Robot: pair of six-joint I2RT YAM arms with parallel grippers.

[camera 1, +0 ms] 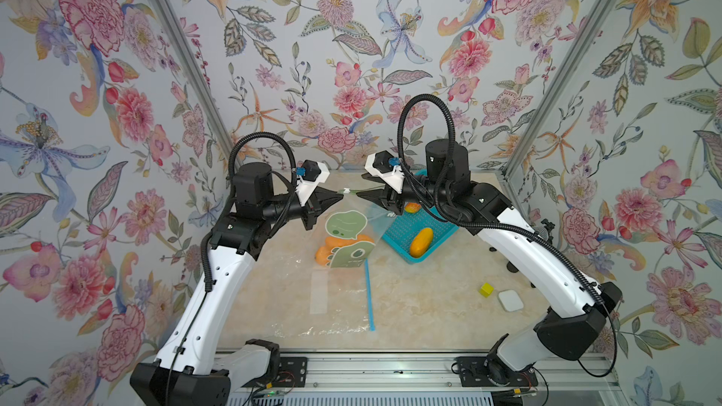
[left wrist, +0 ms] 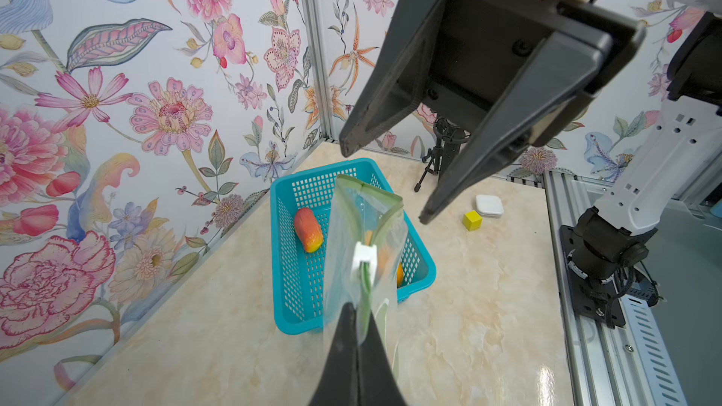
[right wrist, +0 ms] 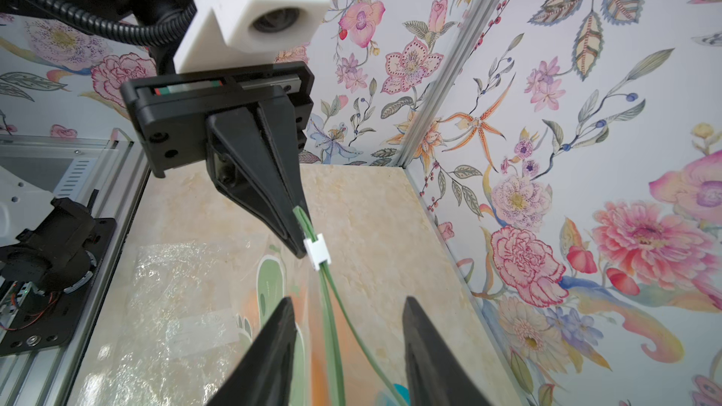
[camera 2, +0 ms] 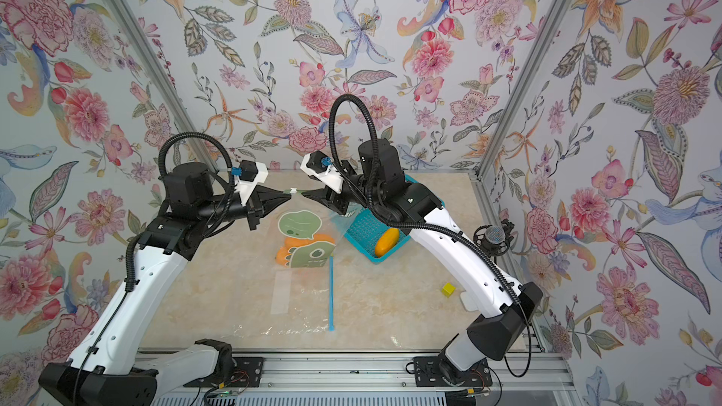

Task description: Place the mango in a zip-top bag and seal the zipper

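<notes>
My left gripper (camera 1: 342,195) is shut on the green-edged top corner of the clear zip bag (camera 1: 347,227), close to the white zipper slider (right wrist: 317,249). The bag hangs from it, printed with green and orange shapes. In the left wrist view, the bag's green-edged mouth (left wrist: 368,189) looks parted beyond the slider. My right gripper stands open around the zipper line, its fingers apart on either side, holding nothing. A yellow-orange mango (camera 1: 421,242) lies in the blue basket. Whether fruit is inside the bag, behind the orange print, I cannot tell.
The blue basket (left wrist: 289,315) stands behind and right of the bag, with a red-yellow fruit (left wrist: 308,229) also inside. A yellow cube (camera 1: 486,289) and a white block (camera 1: 510,300) lie at the right. A blue strip (camera 1: 369,297) and a clear sheet lie in front.
</notes>
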